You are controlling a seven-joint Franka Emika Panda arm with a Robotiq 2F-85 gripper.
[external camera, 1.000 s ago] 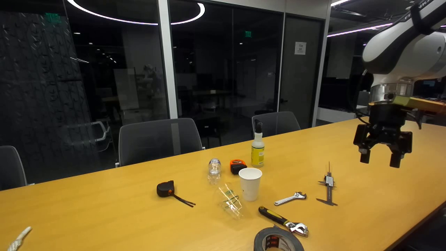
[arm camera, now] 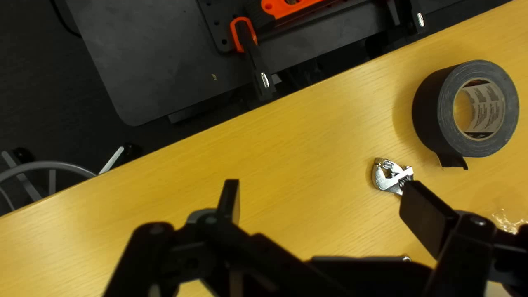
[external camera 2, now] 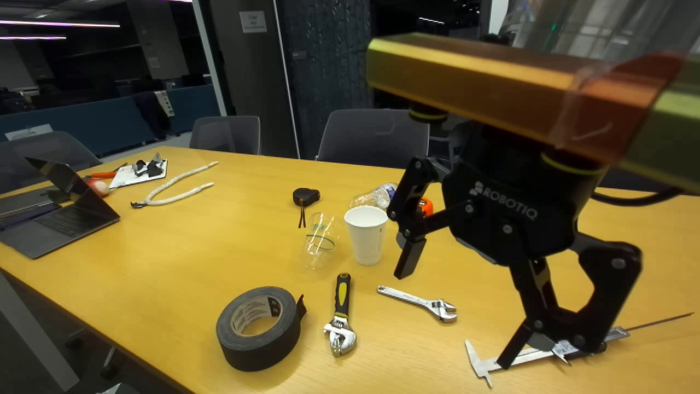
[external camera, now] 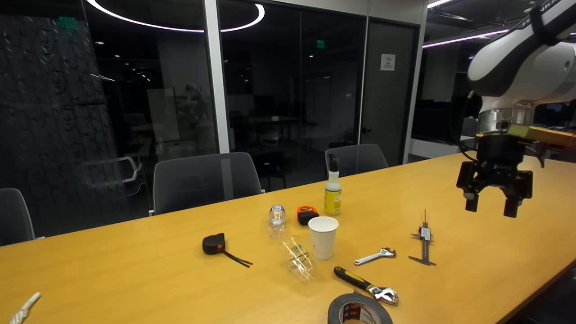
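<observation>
My gripper (external camera: 490, 207) hangs open above the right part of the table, clear of everything, with nothing between its fingers. Below and left of it in exterior view 1 lie a digital caliper (external camera: 425, 237), a small silver wrench (external camera: 375, 256) and a wrench with a black and yellow handle (external camera: 367, 284). A white paper cup (external camera: 322, 237) stands upright beside a clear plastic cup (external camera 2: 319, 242) lying on its side. The black tape roll (external camera 2: 259, 328) rests near the front edge; in the wrist view the bigger wrench's silver head (arm camera: 391, 175) shows near one finger.
Farther back are a spray bottle (external camera: 333, 194), a plastic bottle (external camera: 276, 221), an orange tape measure (external camera: 306, 214) and a black one (external camera: 214, 244). A rope (external camera 2: 177, 187) and a laptop (external camera 2: 69, 213) occupy the far left. Bare table lies between the rope and the tape roll.
</observation>
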